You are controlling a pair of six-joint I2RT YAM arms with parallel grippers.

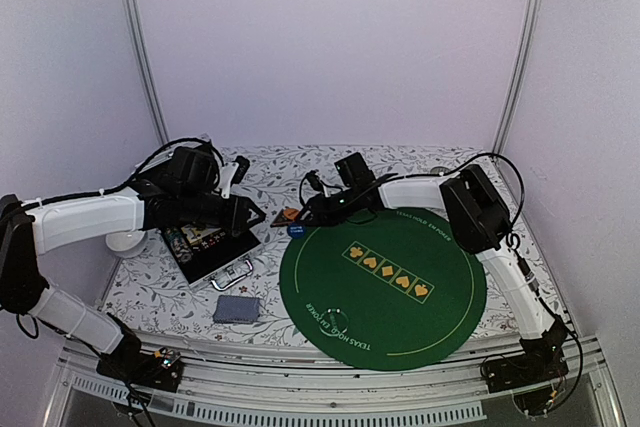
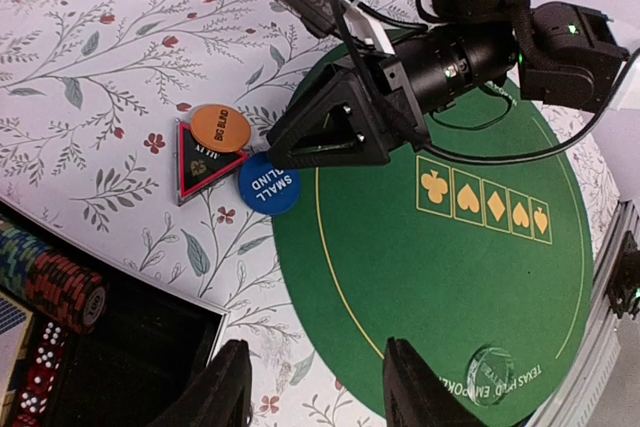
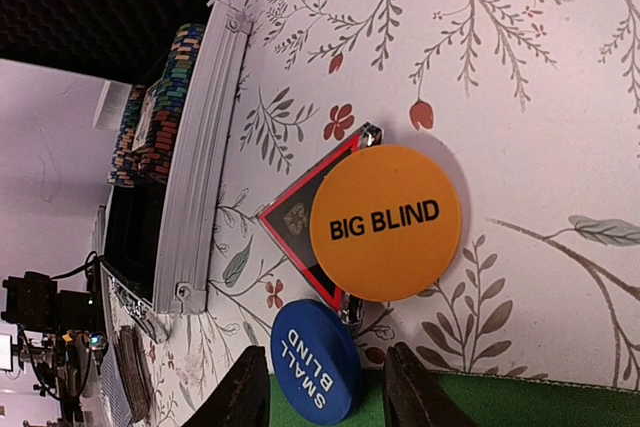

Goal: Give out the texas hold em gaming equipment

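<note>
A blue SMALL BLIND disc (image 2: 269,183) lies at the mat's left edge, partly on the green poker mat (image 1: 384,317). Beside it an orange BIG BLIND disc (image 3: 385,222) rests on a black-and-red triangular piece (image 3: 300,222). My right gripper is low over the blue disc, its fingers part open either side of it in its wrist view. My left gripper hangs over the open chip case (image 1: 210,257); whether it holds anything is hard to see. A clear dealer disc (image 2: 490,375) lies on the mat near its lettering.
The case holds chip stacks (image 2: 60,287), cards and dice at the left. A grey cloth-like item (image 1: 236,309) lies at the front left. The right arm spans the back right of the mat.
</note>
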